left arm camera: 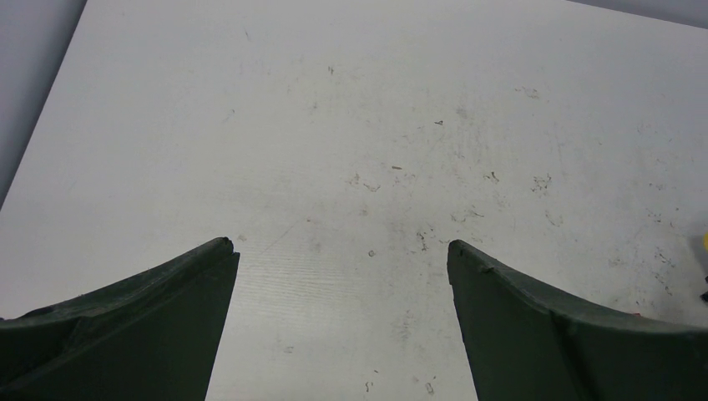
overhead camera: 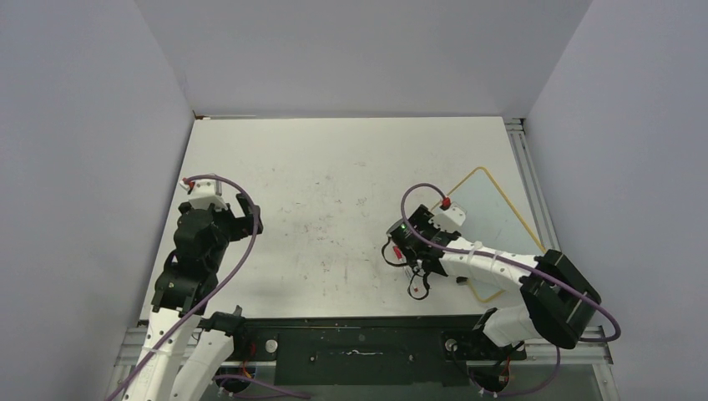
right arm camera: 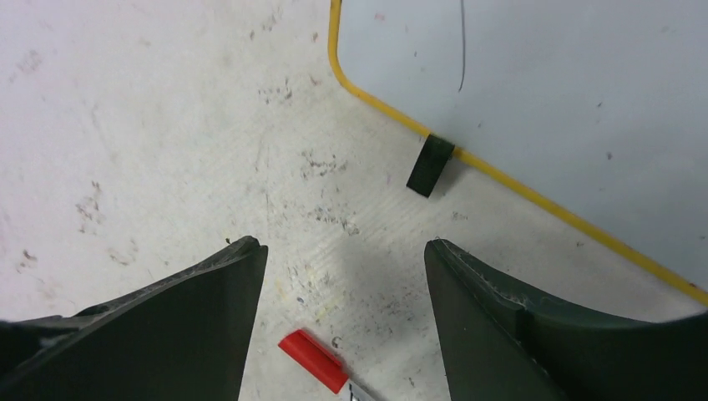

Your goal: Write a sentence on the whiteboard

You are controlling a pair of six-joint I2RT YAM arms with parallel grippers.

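The whiteboard (overhead camera: 494,209), framed in yellow, lies tilted at the right side of the table. My right gripper stands open above the table just left of it, nothing between its fingers. Below it lies a marker with a red cap (right arm camera: 316,361), at the bottom of the right wrist view between the spread fingers; its white body (right arm camera: 357,391) runs out of that view. From above, the arm hides part of the marker (overhead camera: 397,252) and of the whiteboard. My left gripper is open and empty over the table's left side.
Black clips sit on the whiteboard's frame, one (right arm camera: 431,165) close ahead of the right gripper and another (overhead camera: 462,280) near the front. The table's middle (overhead camera: 317,192) is bare apart from scuffs. Walls enclose the back and sides.
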